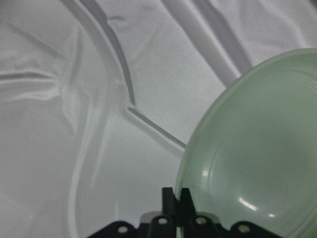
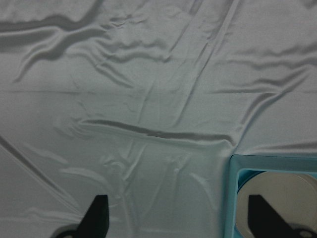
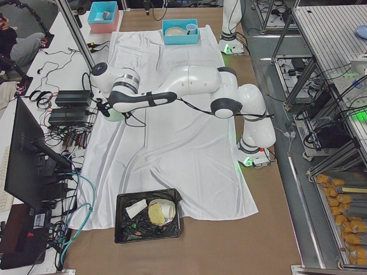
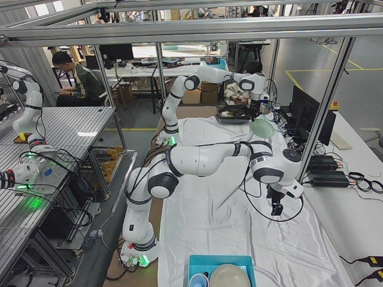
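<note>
A pale green plate (image 4: 261,128) (image 1: 252,148) hangs over the white cloth, with my left gripper (image 4: 255,113) shut on its rim; in the camera left view the arm mostly hides it. My right gripper (image 4: 276,204) stands open above the cloth, beside a blue bin (image 3: 180,39) (image 4: 194,263) (image 2: 230,198). That bin holds a beige dish (image 4: 230,279) and a light blue cup (image 3: 191,27).
A black crate (image 3: 120,223) with a white item, a yellowish piece and pale containers sits at the cloth's end. A monitor (image 3: 26,157) and cables line the table beside the cloth. The cloth's middle is largely clear.
</note>
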